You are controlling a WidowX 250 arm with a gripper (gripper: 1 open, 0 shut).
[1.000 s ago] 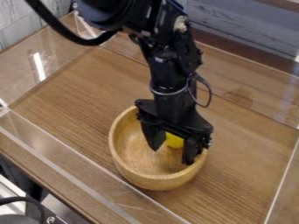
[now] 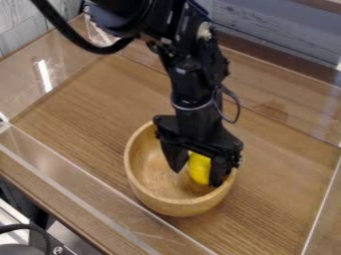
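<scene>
My black gripper (image 2: 200, 151) reaches down into a round tan bowl (image 2: 155, 189) on the wooden table, its fingers apart on either side of a yellow object (image 2: 201, 173) lying in the bowl. Part of the yellow object and the bowl's back rim are hidden behind the gripper.
The bare tabletop (image 2: 80, 120) is clear to the left, behind and to the right. Clear panels line the left and back edges, and a black cable arcs over the upper left.
More of the yellow object now shows between the gripper's fingers. The bowl stays in place.
</scene>
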